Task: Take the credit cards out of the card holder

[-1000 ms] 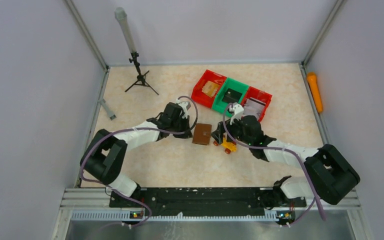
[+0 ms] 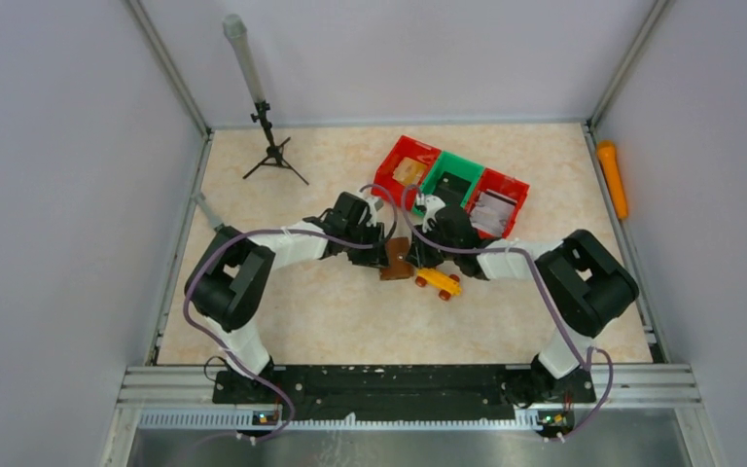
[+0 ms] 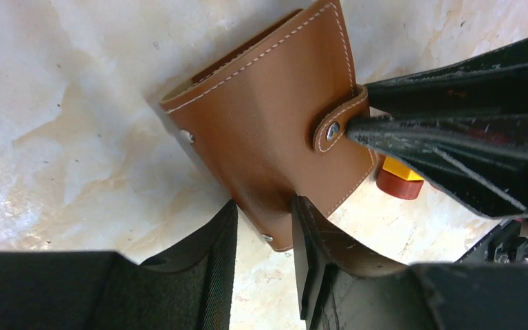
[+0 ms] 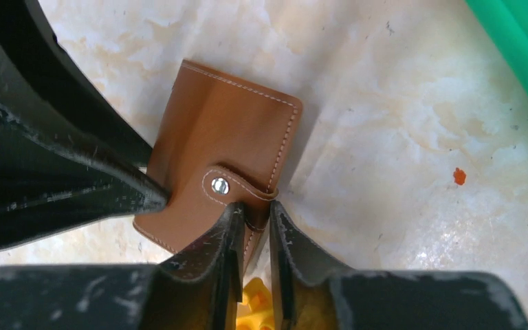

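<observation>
A brown leather card holder (image 3: 261, 117) lies fastened on the table, its white-stitched snap strap (image 3: 340, 124) closed over one edge. No cards are visible. My left gripper stands open at the holder's edge opposite the strap, and one of its fingers (image 3: 309, 240) overlaps the leather in the left wrist view. On the strap side is my right gripper. Its fingers are a little apart, with the strap's folded end by the edge showing in the narrow gap; whether they touch it I cannot tell. From above, the grippers partly cover the holder (image 2: 396, 263).
A yellow toy car (image 2: 440, 282) with dark red wheels sits close to the right gripper. Behind are two red bins (image 2: 385, 173) and a green bin (image 2: 423, 202) holding flat items. The front of the table is clear.
My right gripper has moved left to the strap edge. The left gripper has shifted right over the holder's other side. The holder has moved slightly right and turned a little.
</observation>
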